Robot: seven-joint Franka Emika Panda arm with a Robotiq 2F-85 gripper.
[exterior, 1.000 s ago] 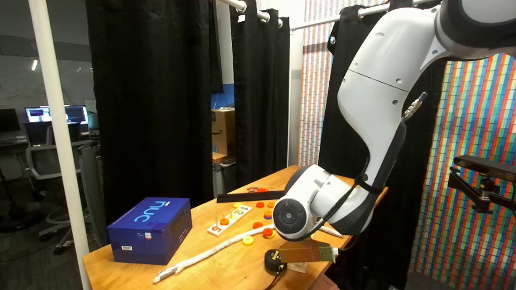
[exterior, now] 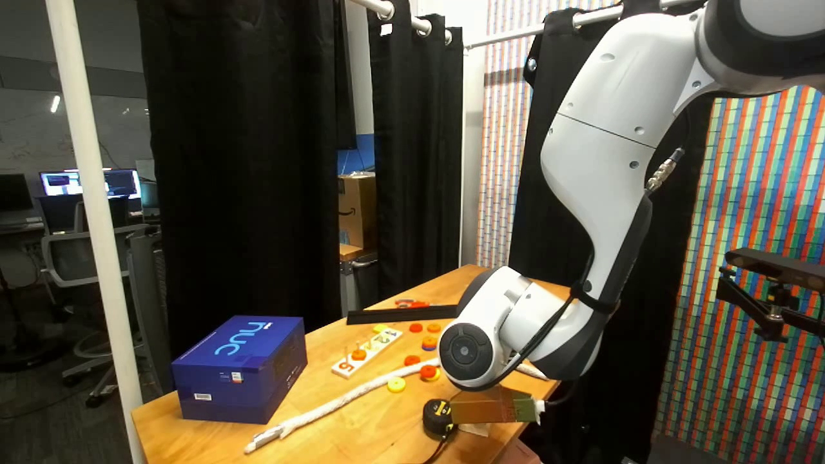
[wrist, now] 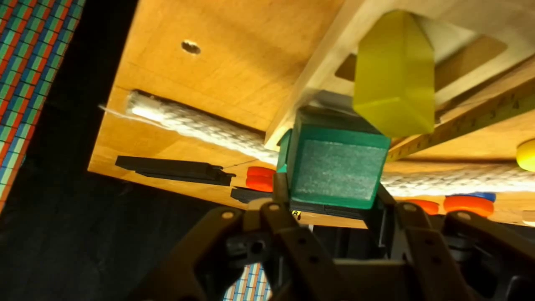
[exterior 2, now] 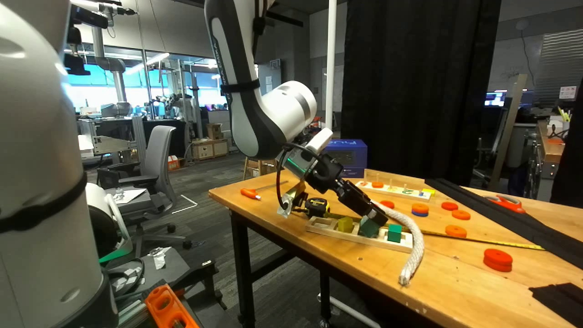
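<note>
Between my gripper's (wrist: 333, 193) fingers is a green block (wrist: 337, 168), tilted in the fingers. In exterior view 2 my gripper (exterior 2: 374, 218) reaches down to the wooden tray (exterior 2: 322, 226), with the dark green block (exterior 2: 369, 227) at its tip, at or just over a slot; whether it touches the tray I cannot tell. A yellow block (exterior 2: 345, 224) stands in the tray on one side, and a second green block (exterior 2: 394, 233) on the other. Close by in the wrist view rises the yellow block (wrist: 395, 75). Exterior view 1 has my gripper hidden behind the arm.
A white rope (exterior 2: 416, 248) curves past the tray's end. A tape measure (exterior 2: 317, 207) lies behind the tray, its blade extended across the table. Orange rings (exterior 2: 455, 231), a number board (exterior: 367, 352), scissors (exterior 2: 505, 203) and a blue box (exterior: 240, 367) are spread farther off.
The arm's wrist has shifted slightly to the right and down in exterior view 1. The table objects there look unmoved.
</note>
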